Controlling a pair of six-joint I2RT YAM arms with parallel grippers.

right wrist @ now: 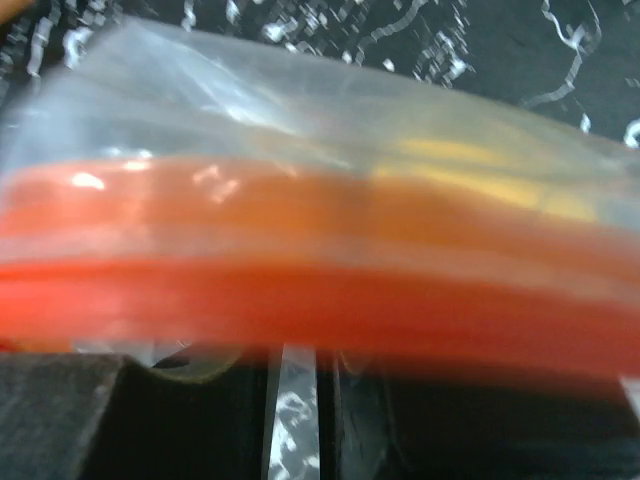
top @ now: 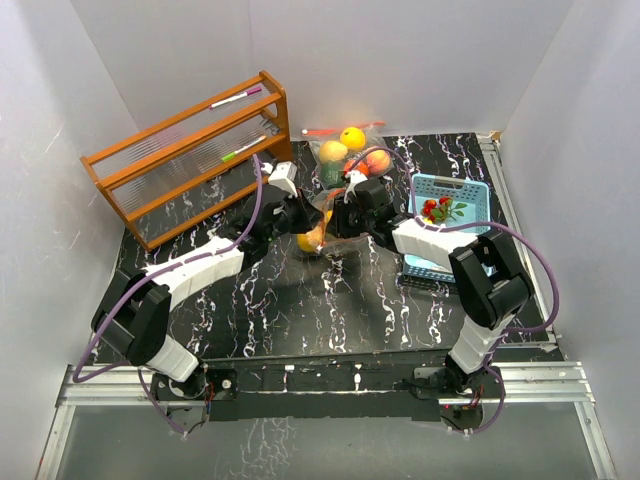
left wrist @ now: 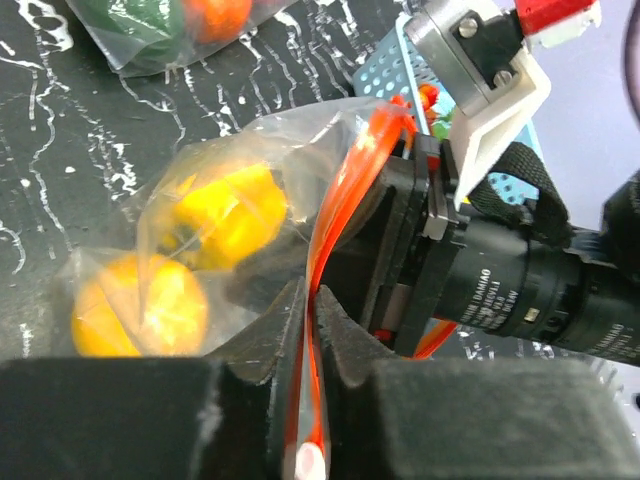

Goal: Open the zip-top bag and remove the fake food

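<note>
The zip top bag (left wrist: 150,230) lies in the middle of the table with yellow fake food (left wrist: 225,210) and an orange-yellow piece (left wrist: 135,305) inside. Its red zip strip (left wrist: 345,200) runs between the grippers. My left gripper (top: 310,215) is at the bag's left; in its wrist view the fingertips meet at the red strip, and their exact opening is unclear. My right gripper (top: 340,218) is at the bag's right, low against the red strip, its fingers close together; in the right wrist view the blurred strip crosses just above them.
A second bag of fake fruit (top: 350,150) lies behind. A blue basket (top: 450,230) with small red items stands at right, a wooden rack (top: 185,150) at back left. The front of the table is clear.
</note>
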